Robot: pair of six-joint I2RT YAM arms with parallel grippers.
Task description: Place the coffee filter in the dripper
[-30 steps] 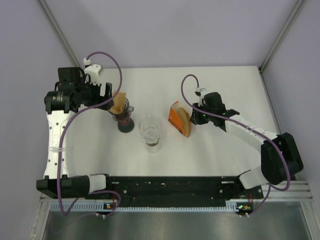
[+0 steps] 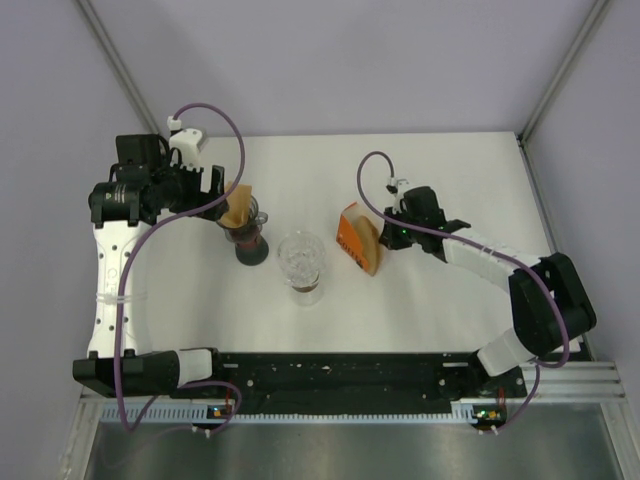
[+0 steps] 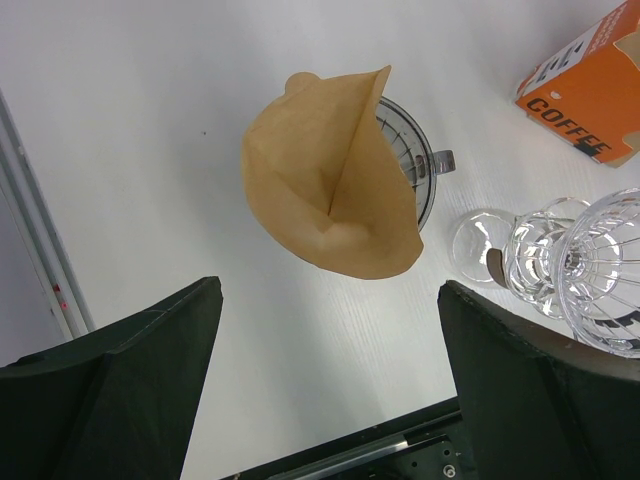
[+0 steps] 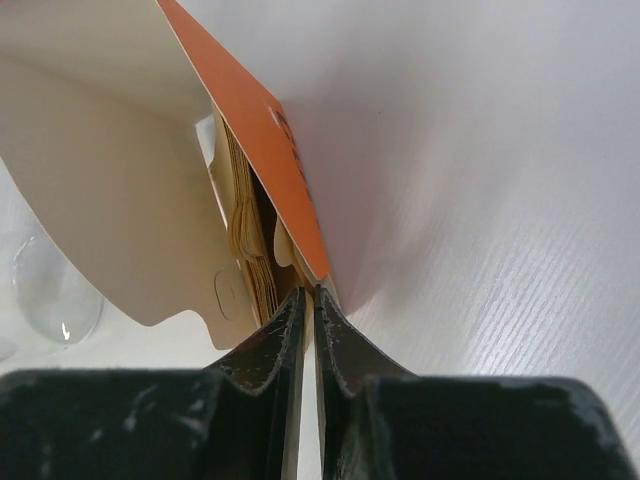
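A brown paper filter [image 3: 310, 190] rests, folded and opened out, on a dripper [image 3: 420, 150] on a dark-based stand at the left of the table [image 2: 250, 320]. Above it my left gripper is open, nothing between its fingers. Near the centre stands an orange coffee filter box [image 2: 355, 240], its flap open, with several filters [image 4: 250, 240] inside. My right gripper is shut at the box's opening; nothing shows held between its fingers.
A clear glass dripper [image 2: 300, 260] on a glass stand sits between the left dripper and the box. The back and right of the table are clear, and the front edge borders a dark rail.
My right arm has shifted slightly leftward, toward the box's opening. The left arm and the objects look unchanged.
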